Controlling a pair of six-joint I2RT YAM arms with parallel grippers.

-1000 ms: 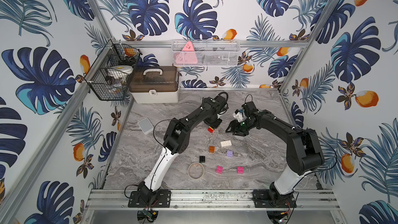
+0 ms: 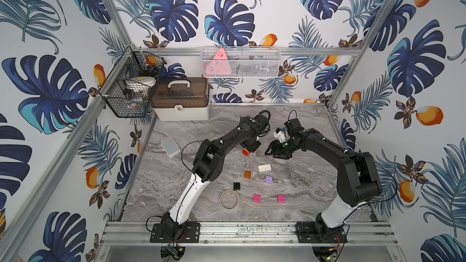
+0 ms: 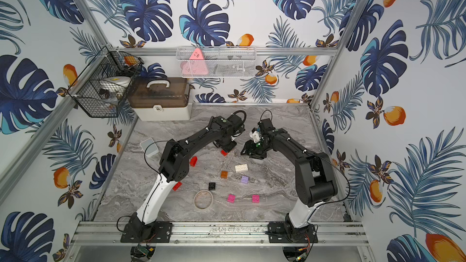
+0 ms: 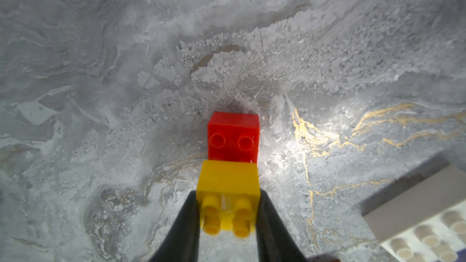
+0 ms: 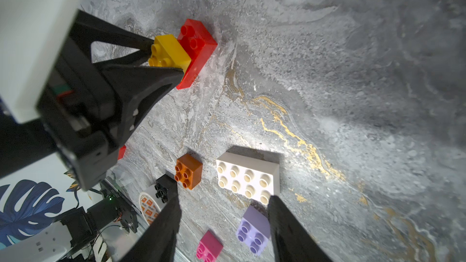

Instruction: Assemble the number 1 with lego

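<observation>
My left gripper is shut on a yellow brick, held at a red brick; in the right wrist view the yellow brick [image 5: 170, 53] is against or just over the red brick [image 5: 194, 68], which lies in mid table. Whether they touch I cannot tell. My right gripper stands open, empty, to the right of them. Below it lie a white brick [image 5: 245, 182], an orange brick [image 5: 189, 169] and a lilac brick [image 5: 254, 225].
A black brick [image 2: 237, 185], two pink bricks [image 2: 281, 198] and a tape ring [image 2: 229, 191] lie toward the front. More red bricks [image 3: 193, 161] lie at left. A lidded box [image 2: 179, 109] stands back left. The right side of the table is clear.
The left arm has shifted slightly to the right in the top left view, around the red brick. The right arm is nearly unmoved.
</observation>
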